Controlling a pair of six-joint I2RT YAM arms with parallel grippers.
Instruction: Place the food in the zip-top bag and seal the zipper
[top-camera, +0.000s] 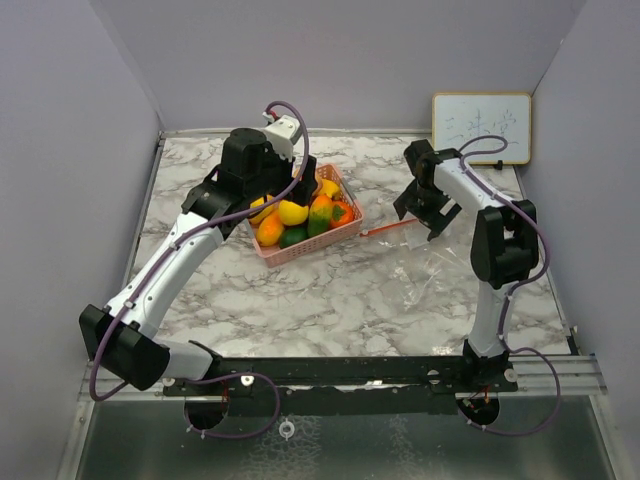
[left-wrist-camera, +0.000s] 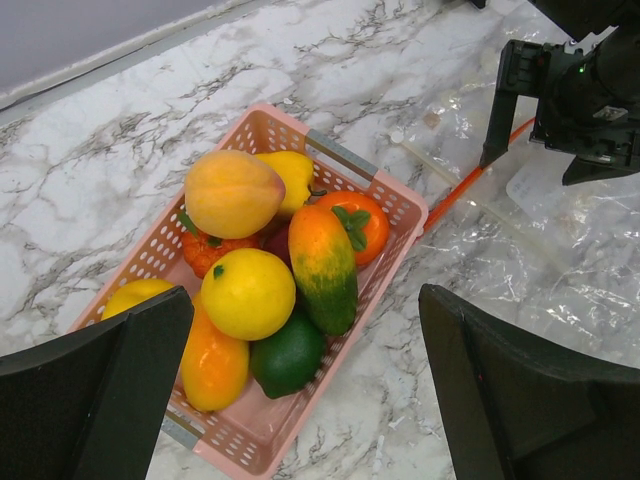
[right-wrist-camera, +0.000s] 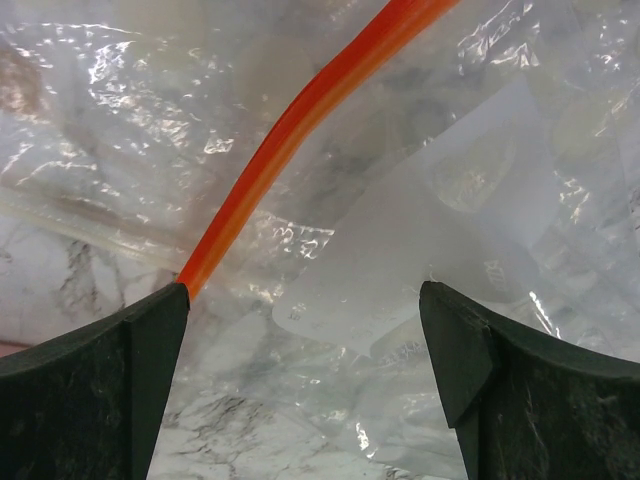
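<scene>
The clear zip top bag (top-camera: 415, 278) lies flat on the right of the table, with a red-orange zipper strip (right-wrist-camera: 268, 170) and a white label (right-wrist-camera: 400, 235). Over this bag, my right gripper is open, its fingers spread around nothing. Toy food fills a pink basket (top-camera: 325, 240) left of the bag: a peach (left-wrist-camera: 235, 193), a yellow round fruit (left-wrist-camera: 248, 294), a papaya (left-wrist-camera: 325, 270), an avocado (left-wrist-camera: 288, 355), a mango (left-wrist-camera: 212, 365) and a persimmon (left-wrist-camera: 366, 226). Above the basket my left gripper stands open and empty.
A whiteboard (top-camera: 482, 125) stands at the back right. The marble table (top-camera: 280, 325) is bare in front of the basket. My right gripper's dark fingers appear at the upper right of the left wrist view, near the basket's right end.
</scene>
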